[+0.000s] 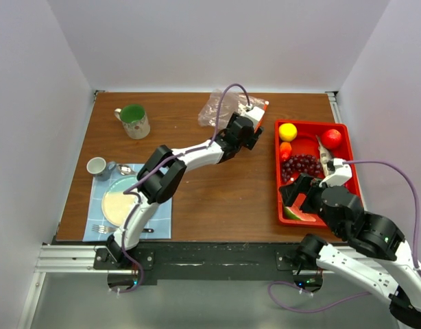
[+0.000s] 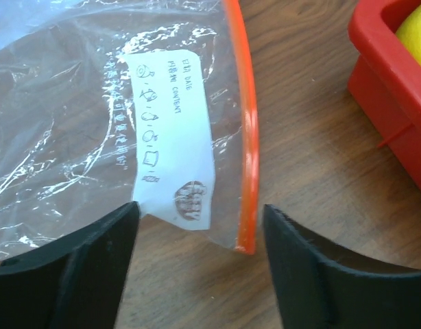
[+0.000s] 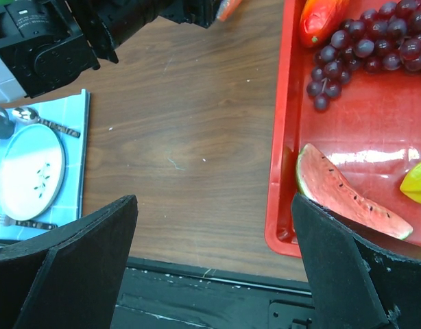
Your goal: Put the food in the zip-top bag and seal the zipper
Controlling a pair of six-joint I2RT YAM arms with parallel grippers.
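A clear zip top bag (image 2: 53, 130) with an orange zipper strip (image 2: 247, 137) and a white label lies flat on the table's far middle; from the top (image 1: 212, 111) it is partly hidden by my left arm. My left gripper stands part open over the strip's near end, its fingers on either side with no contact visible. At the red tray's near left corner, my right gripper is open and empty. Inside the tray are a watermelon slice (image 3: 347, 195), grapes (image 3: 371, 44), a yellow star-shaped fruit (image 3: 417, 181) and a red-orange pepper-like item (image 3: 321, 20).
The red tray (image 1: 354, 168) also holds a lemon (image 1: 288, 132), a red round fruit (image 1: 332, 139) and a fish (image 1: 324, 154). At left are a green mug (image 1: 134, 122), a small cup (image 1: 97, 166) and a plate (image 1: 119, 207) on a blue mat. The table's middle is otherwise clear.
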